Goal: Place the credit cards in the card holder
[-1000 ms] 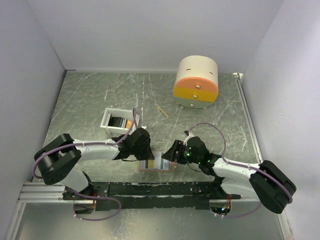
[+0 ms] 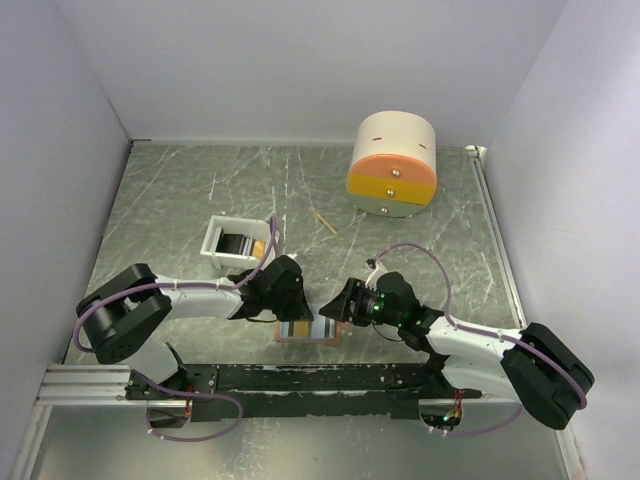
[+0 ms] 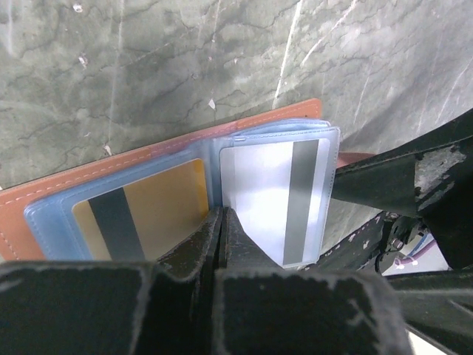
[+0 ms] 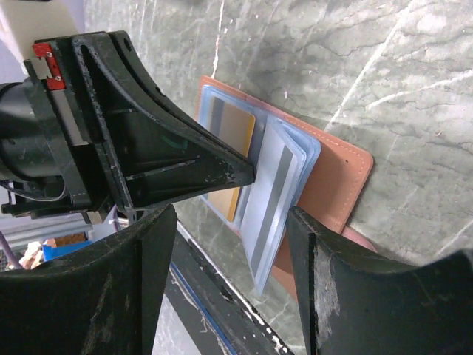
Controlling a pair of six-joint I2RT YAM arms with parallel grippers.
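Observation:
The card holder (image 3: 89, 168) lies spread out, a tan cover with blue-edged clear sleeves. A gold card (image 3: 166, 211) sits in its left sleeve. The white card with a dark stripe rests in the right sleeve, whose page tilts up off the cover in the right wrist view. My left gripper is shut on the white card's inner edge by the spine, though the pinch itself is mostly hidden. Around the outer side of the raised page, my right gripper stands open, the page reaching between its fingers.
A white box (image 2: 211, 240) holding more cards stands behind the left arm. Farther back are a small drawer cabinet (image 2: 395, 150) and a thin yellow stick (image 2: 326, 223). Between these and the arms the marbled table (image 2: 310, 180) is bare.
The left gripper has edged slightly right over the holder, covering more of it. The holder has shifted a little left. The right gripper has hardly moved.

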